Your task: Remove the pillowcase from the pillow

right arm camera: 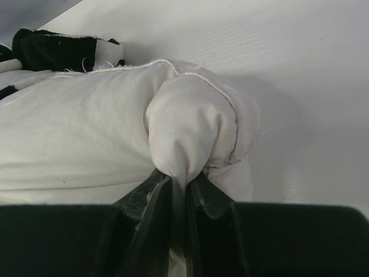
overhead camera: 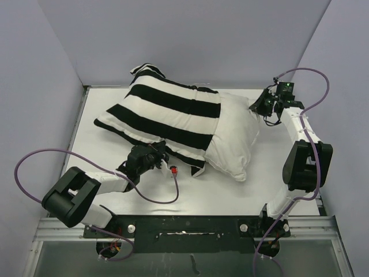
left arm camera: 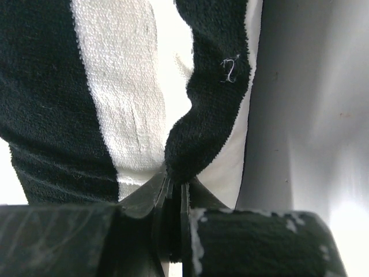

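Observation:
The black-and-white striped pillowcase [overhead camera: 167, 115] covers most of the pillow, whose white end [overhead camera: 230, 141] shows at the right. My left gripper [overhead camera: 161, 151] is at the near edge of the striped cloth; in the left wrist view it [left arm camera: 181, 196] is shut on a dark folded band of the pillowcase [left arm camera: 204, 127]. My right gripper [overhead camera: 256, 109] is at the upper right corner of the white end; in the right wrist view it [right arm camera: 183, 187] is shut on a bunched white corner of the pillow [right arm camera: 190, 121], with a frayed seam along it.
The white table [overhead camera: 92, 147] is bare at the left, along the front and in a strip at the right. Grey walls [overhead camera: 196, 40] stand at the back and both sides.

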